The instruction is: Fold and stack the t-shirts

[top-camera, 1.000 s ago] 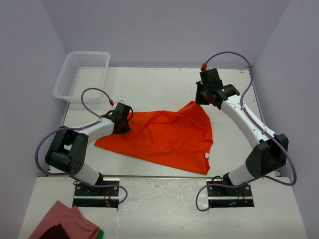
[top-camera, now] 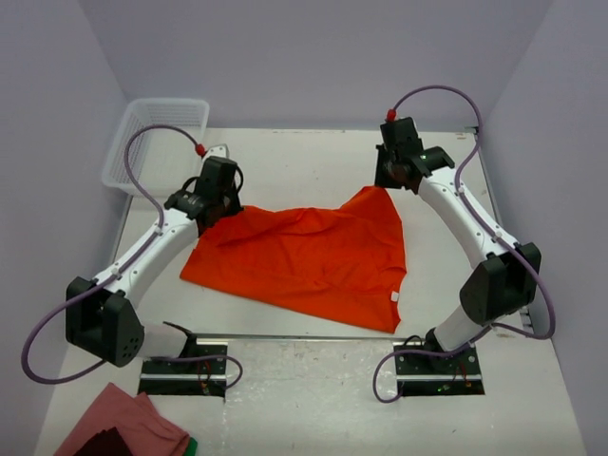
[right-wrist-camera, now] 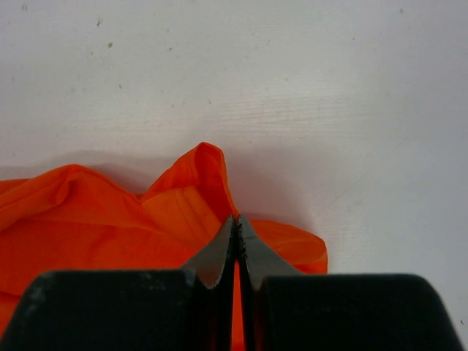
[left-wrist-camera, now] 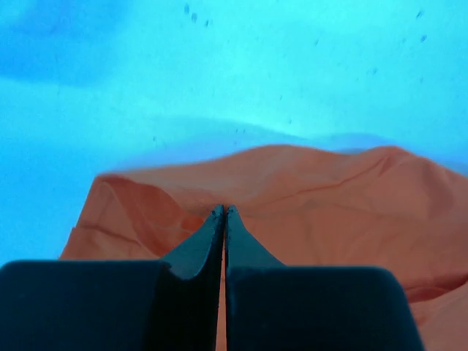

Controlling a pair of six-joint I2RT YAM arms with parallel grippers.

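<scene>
An orange-red t-shirt [top-camera: 313,256] lies spread and rumpled across the table, its far edge raised into folds. At its far left part, my left gripper [top-camera: 237,211] is shut, and in the left wrist view a fold of the shirt [left-wrist-camera: 153,212] runs up to the closed fingertips. My right gripper [top-camera: 378,182] is shut at the far right corner. There, in the right wrist view, a peaked fold of the fabric [right-wrist-camera: 208,172] runs into the fingertips. The cloth between the pads is too thin to show clearly on either side.
A white basket [top-camera: 123,157] stands at the back left, with its inside looking empty. A folded reddish cloth [top-camera: 119,427] lies at the front left, off the main table. Behind the shirt the white tabletop [top-camera: 294,161] is bare.
My left gripper has moved toward the back of the table, and the shirt's far left edge has shifted with it. The right gripper and its corner have moved slightly back too.
</scene>
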